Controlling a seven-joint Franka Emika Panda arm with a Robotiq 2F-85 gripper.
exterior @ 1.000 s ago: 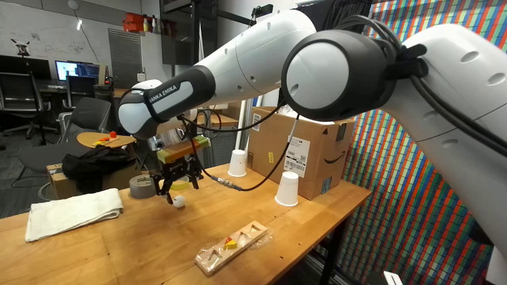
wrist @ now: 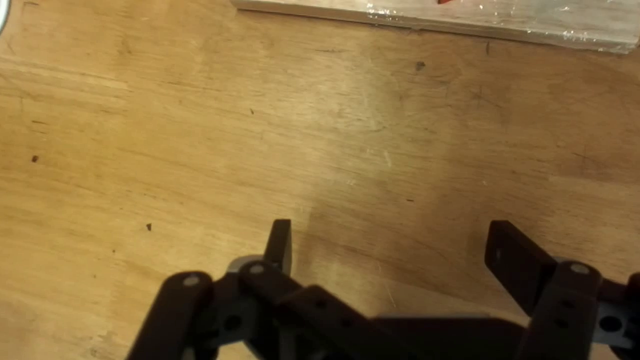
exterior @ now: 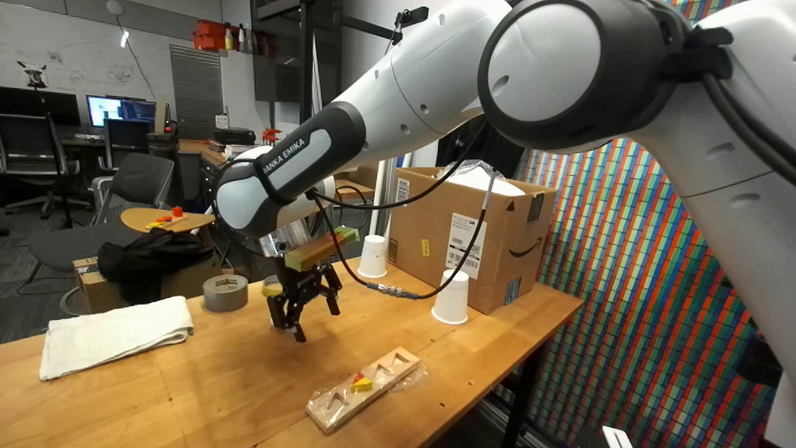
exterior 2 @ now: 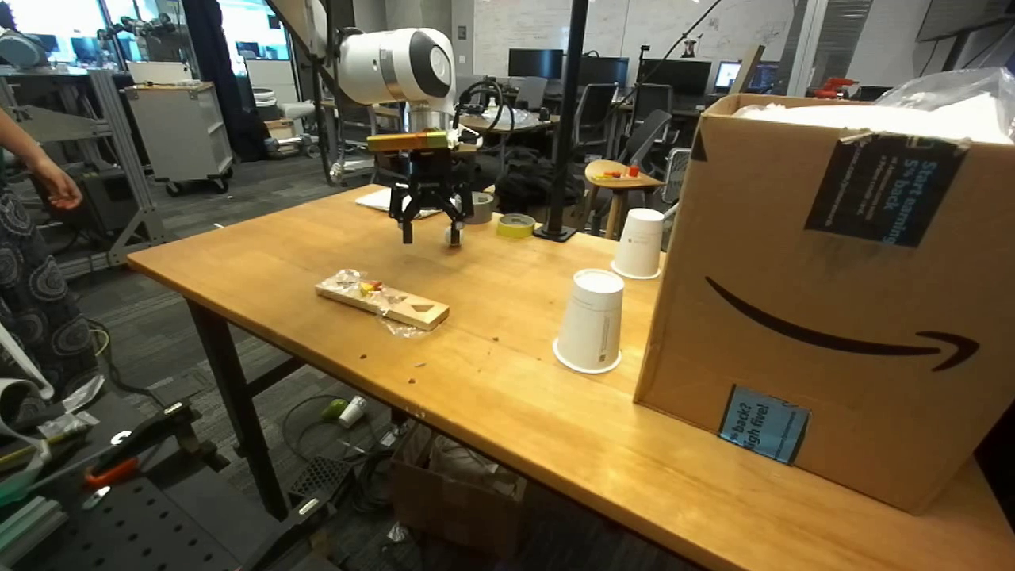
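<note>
My gripper (exterior: pixel 316 321) hangs over the table with its fingers spread, nothing between them. In the wrist view, bare tabletop shows between the two fingertips of the gripper. A small white ball (exterior 2: pixel 448 234) is mostly hidden behind one finger in exterior view 2. On the table towards the front lies a wooden block board (exterior: pixel 365 389) with triangular cutouts, a red and yellow piece on it and clear plastic wrap around it. Its edge (wrist: pixel 360 16) crosses the top of the wrist view.
Two upturned white cups (exterior: pixel 451 298) stand near a large cardboard box (exterior: pixel 477 231). Grey tape (exterior: pixel 225 294), yellow tape (exterior 2: pixel 515 225) and a folded white cloth (exterior: pixel 115 336) lie around the back and left. Open tabletop separates the gripper from the board.
In exterior view 1 the arm has moved to the right and the gripper sits lower. The white ball, plain to see before, is now mostly behind the gripper.
</note>
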